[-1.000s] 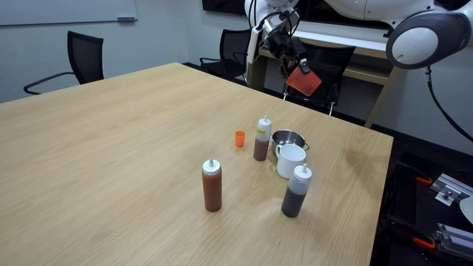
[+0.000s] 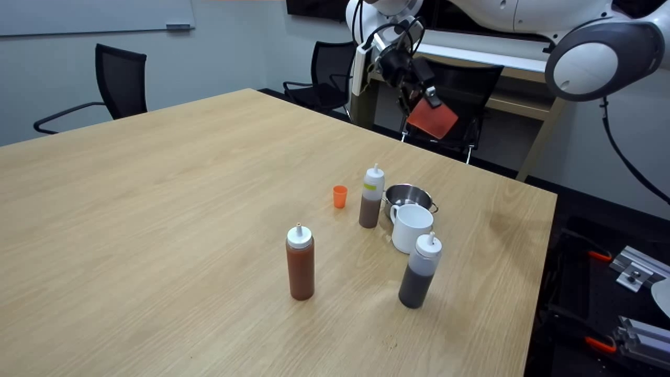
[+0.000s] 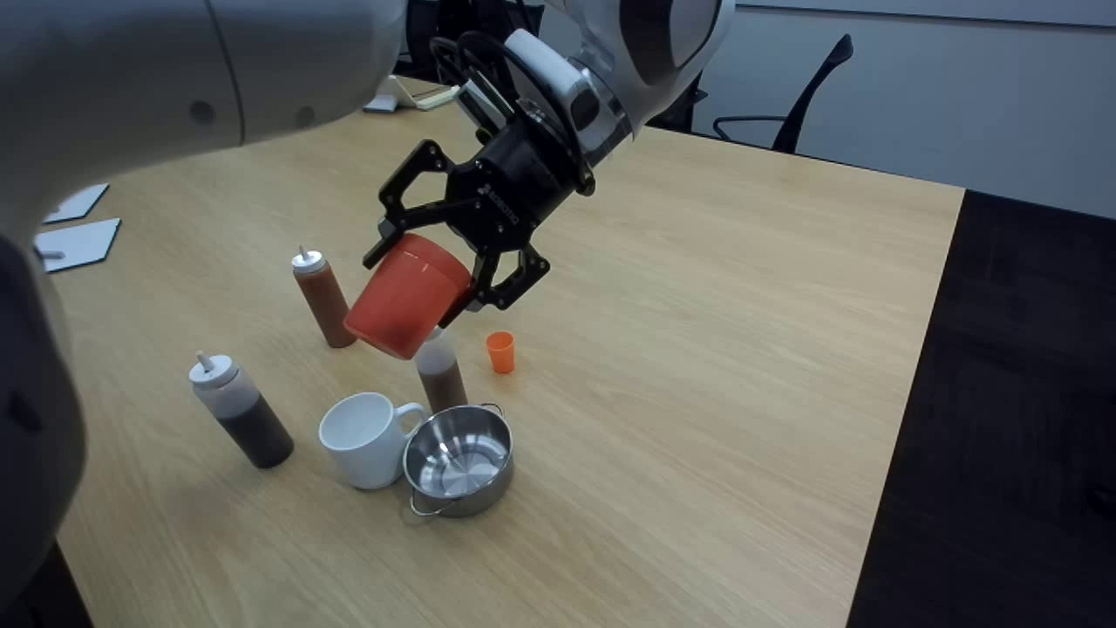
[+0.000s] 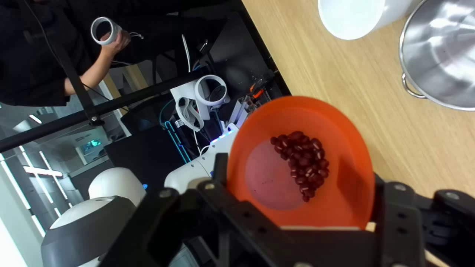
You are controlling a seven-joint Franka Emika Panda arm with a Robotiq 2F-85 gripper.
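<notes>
My gripper (image 3: 429,274) is shut on an orange-red cup (image 3: 408,298), one finger on each side, and holds it tilted high above the table. Inside the cup (image 4: 262,178), the wrist view shows a heap of dark red beans (image 4: 305,162) gathered to one side of the bottom. Below stands a steel pot (image 3: 458,460) with small loop handles, its inside bare of beans in exterior view 2. A white mug (image 3: 364,445) is right beside the pot, its handle toward it.
Three squeeze bottles stand around the mug: a dark one (image 2: 419,273), a red-brown one (image 2: 301,264) and a half-filled brown one (image 2: 371,198) close to the pot. A tiny orange cup (image 2: 339,197) is near the latter. The table's left side is clear.
The cup has shifted very slightly to the right in exterior view 1, with a small change in its tilt. The things on the table have stayed put.
</notes>
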